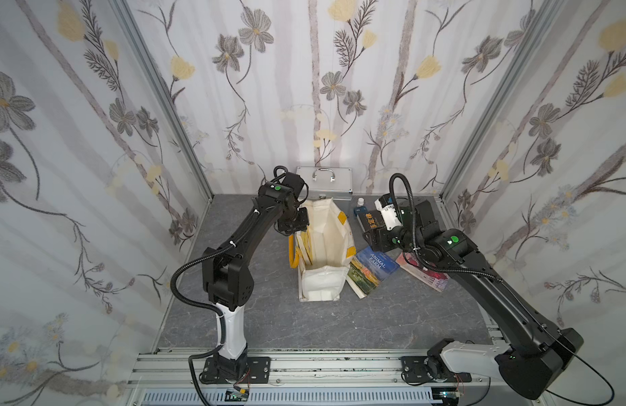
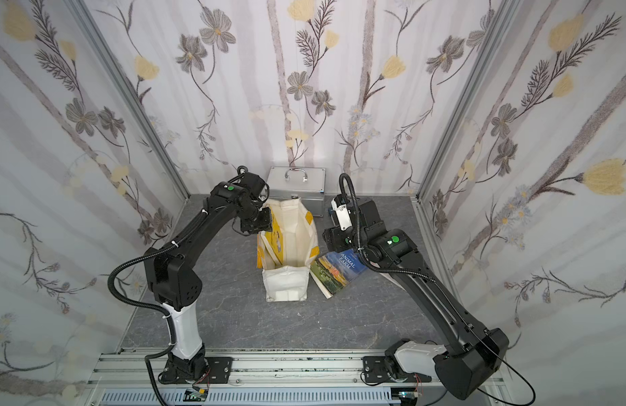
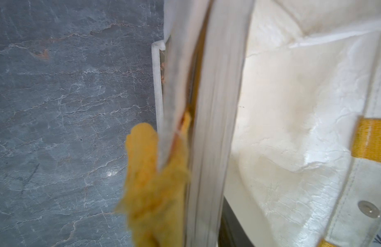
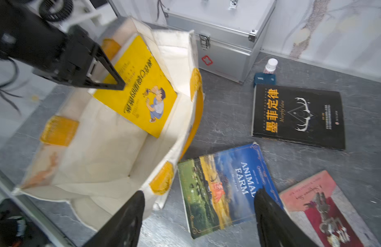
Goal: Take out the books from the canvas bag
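The white canvas bag (image 1: 323, 284) stands at the table's middle, its mouth up. Inside leans a yellow book (image 4: 143, 88) with a cartoon figure on its cover. My left gripper (image 1: 304, 220) is at the bag's left rim, by the book's upper corner; whether it grips the book or rim is unclear. In the left wrist view, the book's page edges (image 3: 217, 103) stand close and blurred. "Animal Farm" (image 4: 225, 185), a black book (image 4: 297, 115) and a pink-red book (image 4: 328, 214) lie on the table. My right gripper is open above them, nothing between its fingers.
A silver metal case (image 4: 223, 45) stands behind the bag. A small white-capped bottle (image 4: 270, 68) is by the black book. The table's front strip (image 1: 367, 328) and left side are clear. A yellow strap (image 1: 294, 251) hangs at the bag's left.
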